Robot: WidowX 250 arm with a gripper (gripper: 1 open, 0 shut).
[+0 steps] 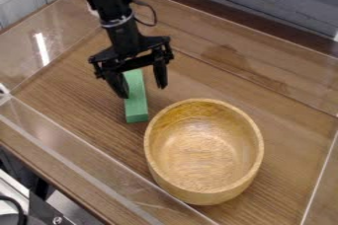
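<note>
My black gripper (134,69) hangs from the top of the camera view, open, its two fingers spread over the upper part of a green block (136,106). The block lies lengthwise on the wooden table, its lower portion visible below the gripper. Whether the fingers touch it I cannot tell.
A large tan round wooden bowl (203,150) stands at the lower right, close beside the block. The wooden table (264,51) is otherwise clear to the right and left. Its edges show at top right and lower left.
</note>
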